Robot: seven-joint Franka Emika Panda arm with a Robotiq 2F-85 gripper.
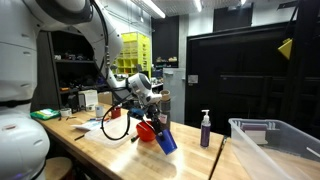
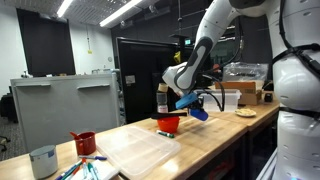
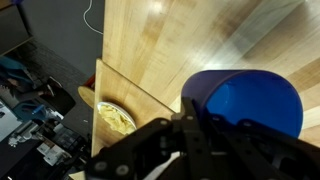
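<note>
A blue cup [image 1: 167, 142] hangs tilted just above the wooden table, with my gripper [image 1: 158, 128] shut on it. From the wrist camera I look into the cup's open mouth [image 3: 255, 105]; one dark finger [image 3: 212, 98] lies across its rim and the other is hard to make out. In exterior view 2 the blue cup [image 2: 199, 113] shows below the arm's wrist, to the right of a red bowl [image 2: 169, 124]. The cup's inside looks empty in the wrist view.
A dark bottle [image 1: 205, 128] stands behind and right of the cup. A large clear bin [image 1: 270, 145] is at the right. Near the far side sits a plate with yellow pieces [image 3: 115, 119]. The front of the table is bare.
</note>
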